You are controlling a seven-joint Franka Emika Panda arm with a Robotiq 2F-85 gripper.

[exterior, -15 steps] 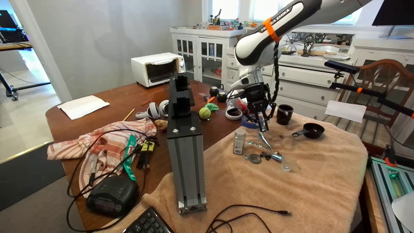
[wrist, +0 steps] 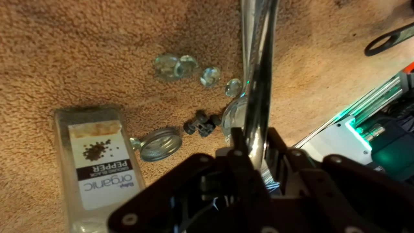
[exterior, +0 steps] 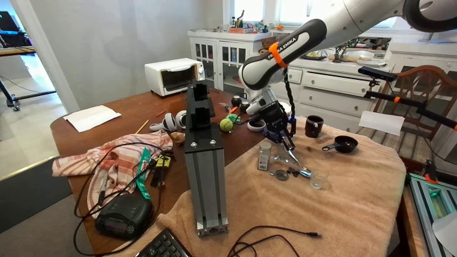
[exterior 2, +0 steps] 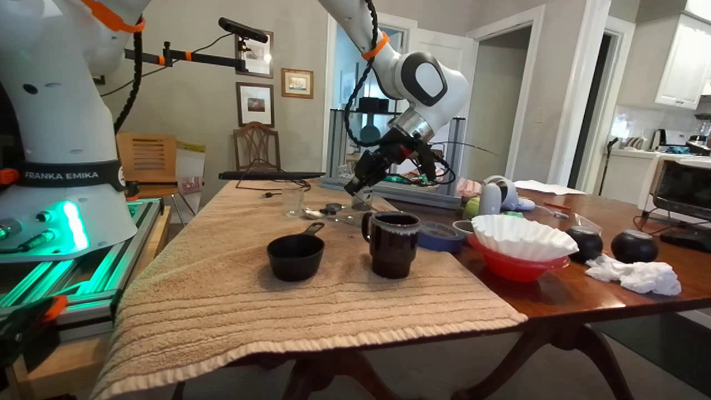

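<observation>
In the wrist view my gripper is shut on a long shiny metal utensil [wrist: 264, 70]. Its polished shaft passes between the fingers and runs up out of the frame. Behind it, another metal handle [wrist: 248, 38] leads down to a rounded bowl on the towel; whether the two are joined cannot be told. In exterior view 1 the gripper [exterior: 288, 147] points down just above the towel, and a spoon bowl [exterior: 305, 172] lies close in front of it. The second exterior view shows the fingers low over the towel, well beyond the mug [exterior 2: 394, 243].
Clear glassy pieces [wrist: 210, 76], a small dark part [wrist: 203, 124], a round lid [wrist: 161, 144] and the pepper jar [wrist: 103, 163] lie close by. A clear glass [exterior: 318, 180] stands beside the spoon bowl. A black measuring cup [exterior 2: 295, 256] sits near the mug. The towel's front is mostly clear.
In exterior view 1 the arm has swung left and tilted, with the hand lower and slanting toward the spoon. The jar, lid and glass have not visibly moved.
</observation>
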